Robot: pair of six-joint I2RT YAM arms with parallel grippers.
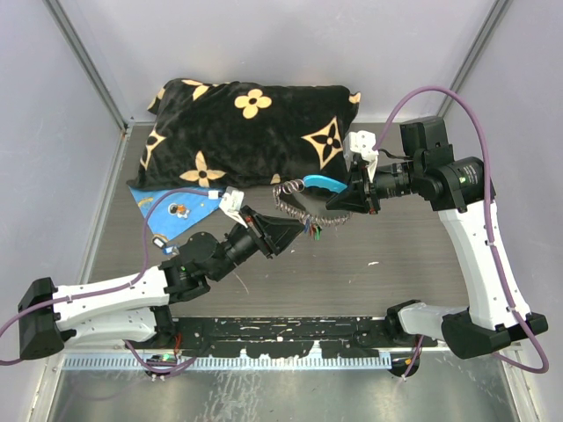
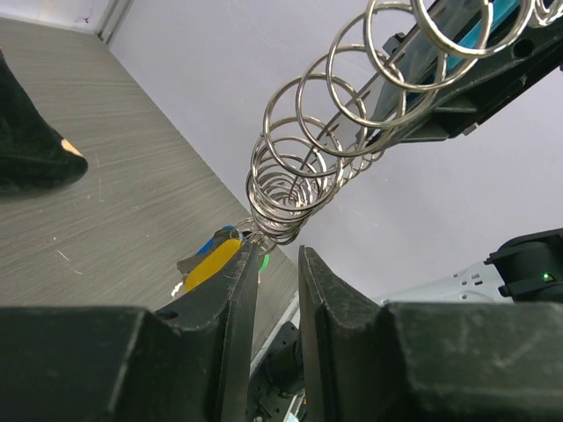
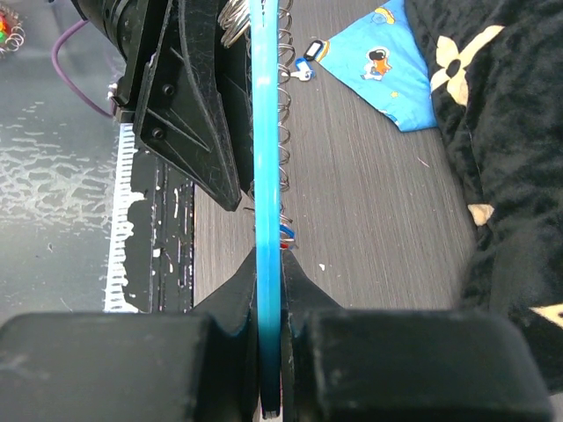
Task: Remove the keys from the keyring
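My right gripper (image 1: 361,189) is shut on a light-blue strap (image 3: 266,132), from which a silver coiled keyring (image 1: 290,202) hangs in a curve. Small colored pieces (image 1: 312,230), apparently the keys, hang low on the coil beside my left gripper (image 1: 290,233). In the left wrist view the coil (image 2: 290,176) runs down to yellow, blue and green pieces (image 2: 215,259) just beyond the left fingertips (image 2: 274,251), which stand apart with nothing clearly between them.
A black patterned cushion (image 1: 237,132) lies along the back. A blue cloth (image 1: 198,211) with a small tagged item lies at the left. The wooden table (image 1: 396,255) is mostly bare at the front right.
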